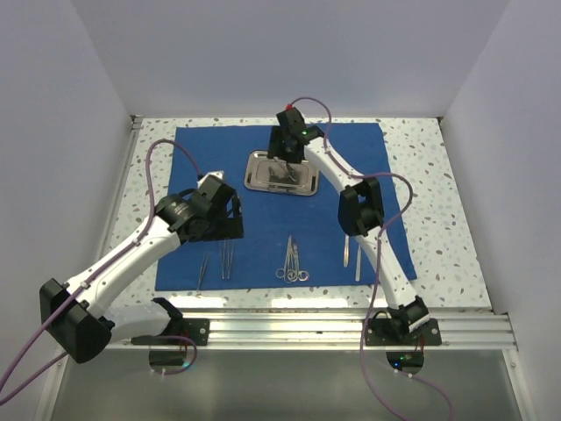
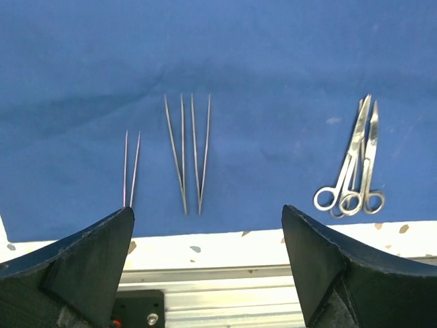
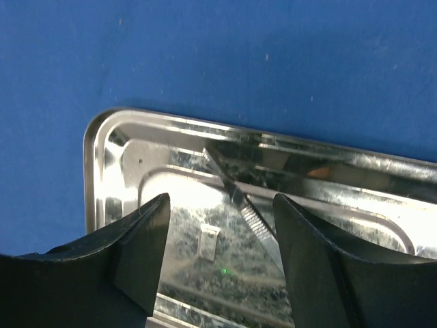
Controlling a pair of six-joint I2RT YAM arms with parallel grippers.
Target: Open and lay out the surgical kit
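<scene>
The steel tray (image 1: 254, 180) lies at the back middle of the blue cloth. Inside it, in the right wrist view, are a thin blade-like instrument (image 3: 252, 222) and a small metal piece (image 3: 207, 242). My right gripper is over the tray, open around the thin instrument with nothing clearly held. My left gripper stands open above the front left of the cloth, empty. Beneath it lie slender tweezer-like instruments (image 2: 184, 171) in two groups, and several scissor-like instruments (image 2: 355, 157) to their right.
Two slim instruments (image 1: 346, 250) lie at the front right of the blue cloth (image 1: 219, 140). A speckled table border surrounds the cloth. The middle of the cloth is mostly clear.
</scene>
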